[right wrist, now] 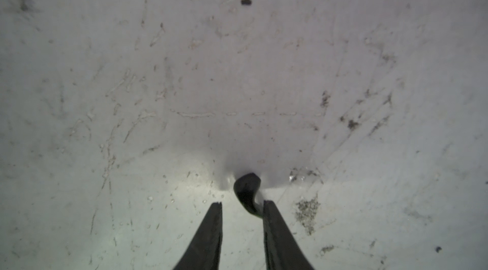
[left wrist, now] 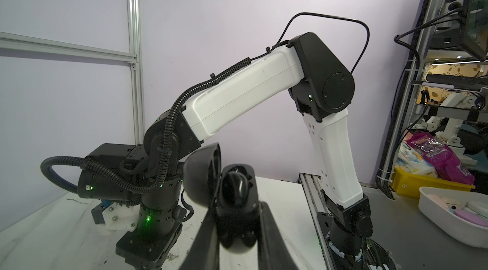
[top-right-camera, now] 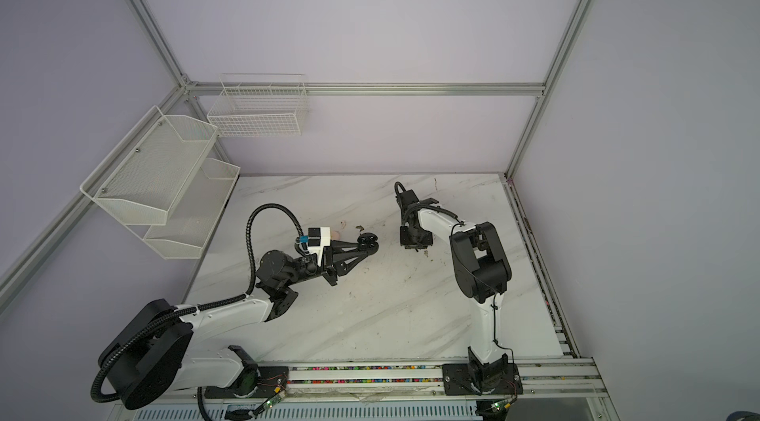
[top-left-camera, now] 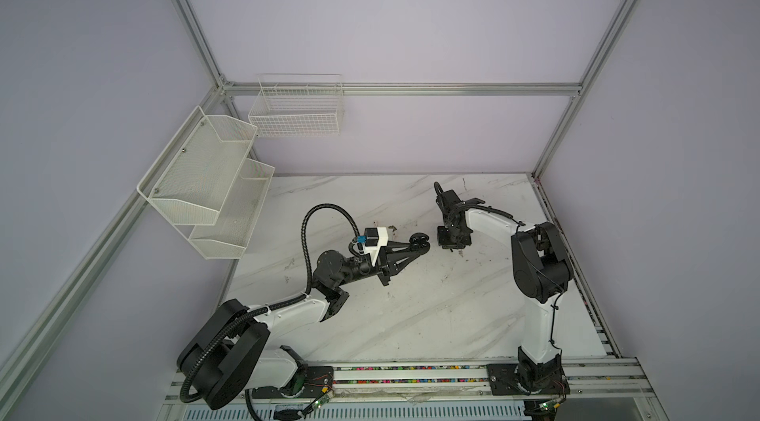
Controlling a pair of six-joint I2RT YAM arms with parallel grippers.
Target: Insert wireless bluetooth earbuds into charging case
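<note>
My left gripper is shut on the black charging case (left wrist: pixel 238 229), holding it up above the table. The case's lid (left wrist: pixel 202 173) stands open on the left in the left wrist view. A glossy dark rounded shape shows in the case's upper part; I cannot tell whether it is an earbud. On the white table, a black earbud (right wrist: pixel 247 188) lies just past the fingertips of my right gripper, its stem running toward the right finger. The right gripper points down, its fingers apart, with nothing held. From above, its own arm hides the earbud.
The held case (top-left-camera: pixel 419 240) hangs close to the left of the right gripper in the top left view. Wire baskets (top-left-camera: pixel 297 110) are mounted at the back left. The front of the marble table (top-left-camera: pixel 443 310) is clear.
</note>
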